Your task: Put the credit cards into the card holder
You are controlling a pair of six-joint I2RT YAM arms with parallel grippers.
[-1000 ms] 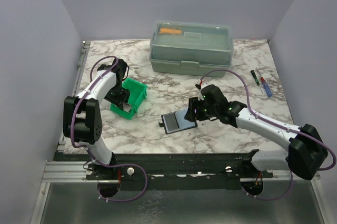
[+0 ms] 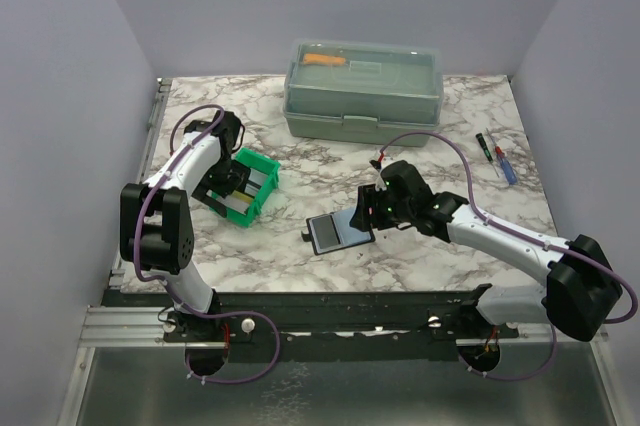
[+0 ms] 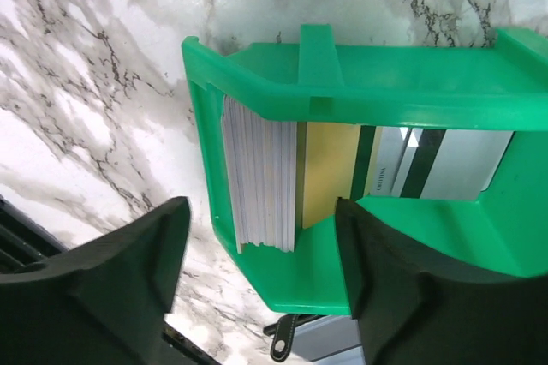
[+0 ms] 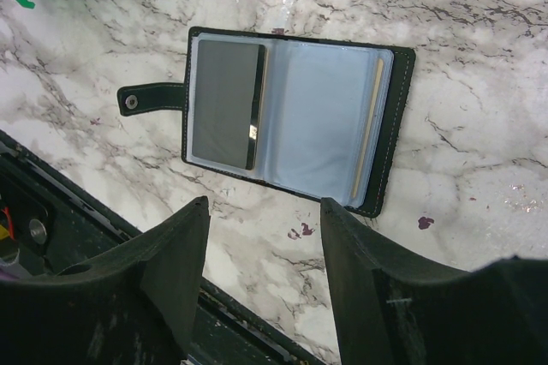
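Observation:
In the left wrist view, a green box (image 3: 394,108) holds a tight stack of pale card edges (image 3: 264,176). Beside the stack, a yellow card (image 3: 330,168) and a silvery card (image 3: 467,164) show their faces. My left gripper is above the box, its fingers spread around the stack end, holding nothing. The card holder (image 4: 399,125) lies unfolded on the marble table; a dark card (image 4: 225,99) shows in its left half, and its right half has a clear bluish pocket (image 4: 312,116). My right gripper stands open over the holder's front edge, empty.
A lidded, see-through greenish case (image 2: 362,96) with an orange item inside stands at the back. Pens (image 2: 484,146) and a blue-handled tool (image 2: 508,171) lie far right. Bare marble surrounds the card holder.
Left fingers have spread apart over the green box. Yellow and silvery card faces now show in it, where a second ago mostly green floor was visible. The right arm and card holder look unmoved.

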